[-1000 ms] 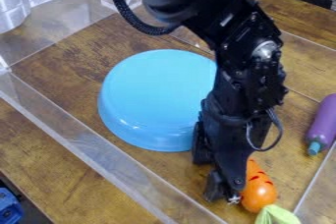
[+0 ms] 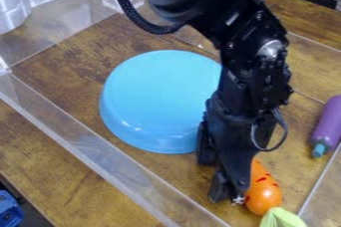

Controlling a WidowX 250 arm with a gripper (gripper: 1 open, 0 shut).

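The black gripper [image 2: 229, 186] is low at the board's front right, its fingertips down beside an orange toy carrot [image 2: 262, 191] with green leaves [image 2: 282, 218]. Whether it is open or shut is hard to see, as its fingers are dark and partly hidden. A light blue upturned bowl or dome [image 2: 158, 97] sits just left of the gripper.
A purple toy [image 2: 328, 126] lies at the right. Clear walls [image 2: 80, 141] border the wooden surface [image 2: 74, 67]. A blue object [image 2: 7, 209] is at the lower left corner, and free wood shows at upper left.
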